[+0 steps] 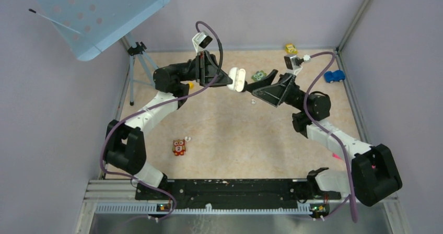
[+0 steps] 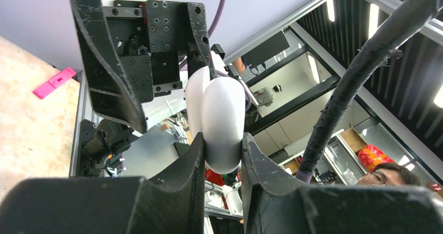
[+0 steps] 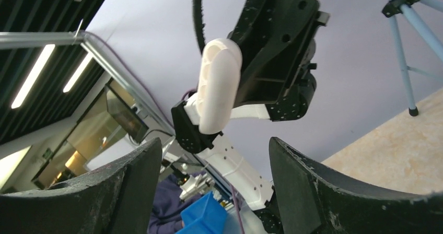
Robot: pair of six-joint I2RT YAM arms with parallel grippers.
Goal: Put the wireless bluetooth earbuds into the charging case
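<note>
High over the middle of the table, the white charging case point(image 1: 236, 79) is held by my left gripper, which is shut on its rounded body. Its two white halves stand apart, and the right wrist view shows a pale recessed face on the case point(image 3: 205, 85). Facing it closely from the right, my right gripper stands open with nothing between its fingers. One small white piece that looks like an earbud point(image 1: 253, 101) lies on the table below. Whether any earbud sits in the case cannot be made out.
A red owl toy point(image 1: 179, 148) with a small white object point(image 1: 188, 139) beside it lies at front left. At the back are a green toy point(image 1: 258, 75), a yellow toy point(image 1: 290, 48) and a blue car point(image 1: 334, 76). The front middle is clear.
</note>
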